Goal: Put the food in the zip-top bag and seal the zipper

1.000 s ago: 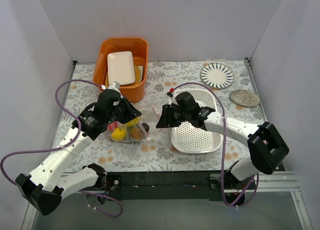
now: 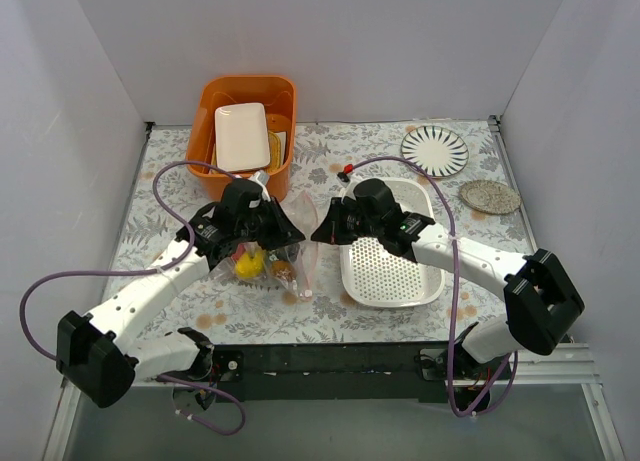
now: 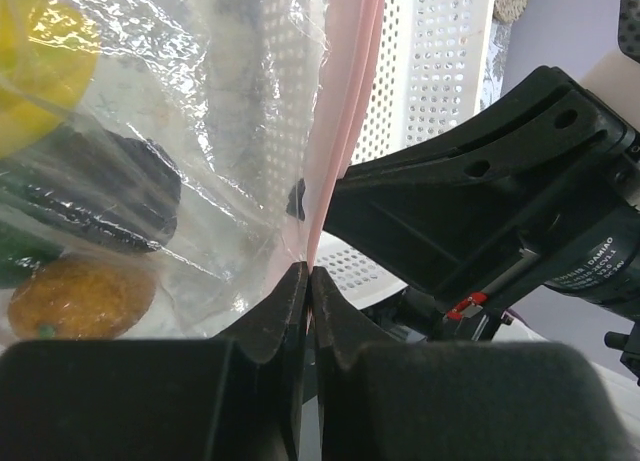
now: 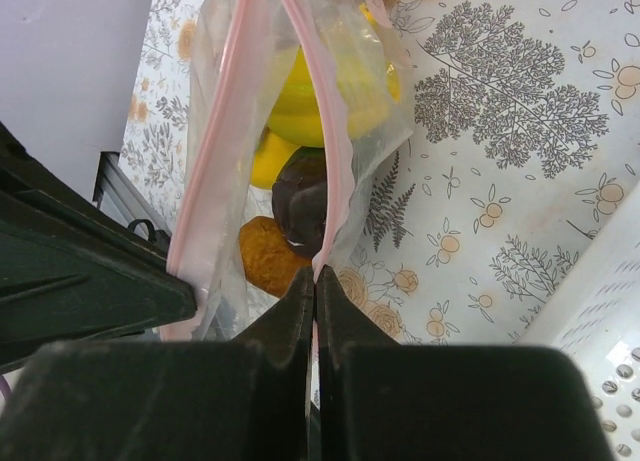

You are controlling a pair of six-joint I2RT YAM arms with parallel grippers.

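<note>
The zip top bag [image 2: 300, 261] holds toy food: a yellow pepper [image 4: 320, 91], a dark eggplant [image 4: 300, 196] and a round orange-brown fruit [image 4: 270, 256]. My left gripper [image 2: 295, 236] and right gripper [image 2: 317, 238] face each other close together at the bag's opening. In the left wrist view, the left fingertips [image 3: 300, 281] are shut at the pink zipper strip [image 3: 350, 71]. In the right wrist view, the right fingertips [image 4: 305, 301] are shut on the lower part of a pink strip, or right against it; which is unclear.
A white perforated basin [image 2: 390, 276] lies right of the bag. An orange bin [image 2: 210, 101] with boards stands at the back left. A striped plate [image 2: 435, 151] and a speckled oval mat [image 2: 490, 196] lie at the back right.
My left gripper has moved right toward the bag's opening and the right gripper. The right gripper has shut and shifted slightly, and the bag's edge is drawn up between them.
</note>
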